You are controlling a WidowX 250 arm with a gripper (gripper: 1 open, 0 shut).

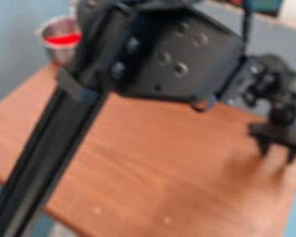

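My black gripper (276, 151) hangs at the right edge, low over the wooden table (151, 185), fingers pointing down and seemingly apart, though small and blurred. I see nothing held between them. The black arm crosses the view from lower left to upper middle and hides part of the table.
A steel pot (58, 46) with something red in it stands at the back left, on the table's corner, partly cut by the arm. A grey surface lies behind at top right. The table's middle and front show bare wood.
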